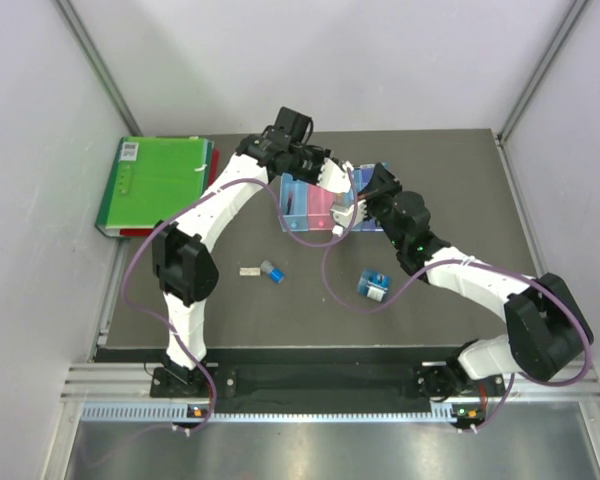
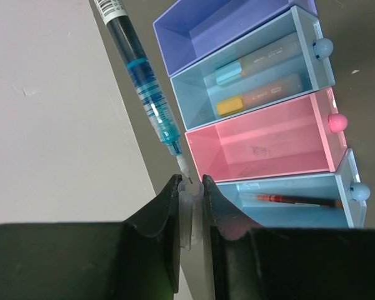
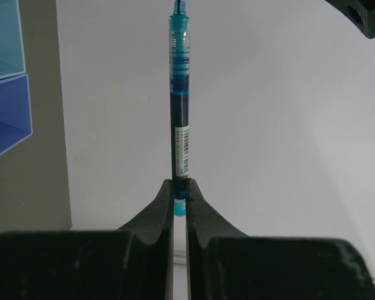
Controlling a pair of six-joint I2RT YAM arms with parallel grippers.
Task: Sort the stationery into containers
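Note:
My right gripper is shut on the rear part of a pen [image 3: 179,115] with a dark barrel, barcode label and teal front. In the left wrist view, the same pen [image 2: 147,87] slants down, its white tip at the upper end of a translucent cap [image 2: 186,212]. Shut on that cap is my left gripper. Whether the tip has entered the cap is unclear. Below both grippers stand drawer-like containers: purple [image 2: 206,28], light blue [image 2: 250,40] holding two capped tubes, empty pink [image 2: 269,140], and another light blue one [image 2: 287,215] with a reddish-brown slim item.
Green and red folders [image 1: 155,185] lie at the back left. On the front table rest a small pale block [image 1: 250,271], a blue-and-grey piece [image 1: 272,272] and a blue jar-like item [image 1: 374,285]. The right side of the table is clear; walls enclose it.

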